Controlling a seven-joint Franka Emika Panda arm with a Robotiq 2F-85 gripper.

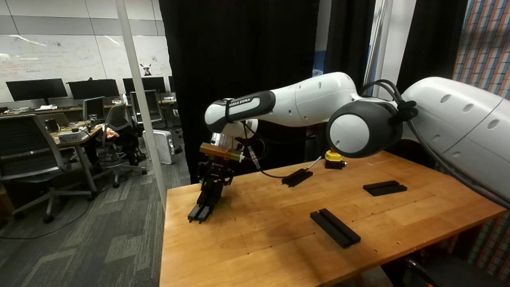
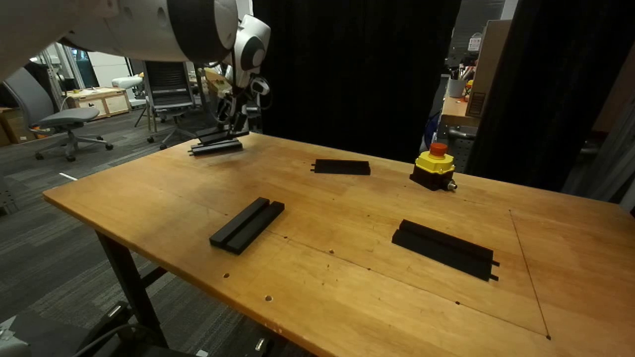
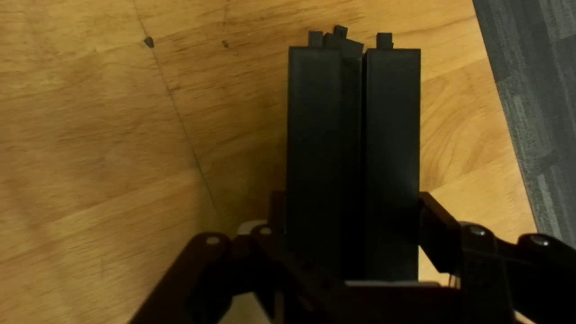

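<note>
In the wrist view a black grooved block lies lengthwise between the fingers of my gripper, which is shut on it. Small tabs stick out from its far end. Behind that end, a slanted black piece with its own tab shows; how the two meet is hidden. Exterior view 2 has a black block at the table's far left edge, with another dark bar just above it by the gripper. Whether they touch cannot be told. The gripper points down near the table's left corner in exterior view 1.
Similar black grooved blocks lie apart on the table: one near the front, one at the back, one at the right. A yellow and red emergency button stands at the back right. Bare wood separates them.
</note>
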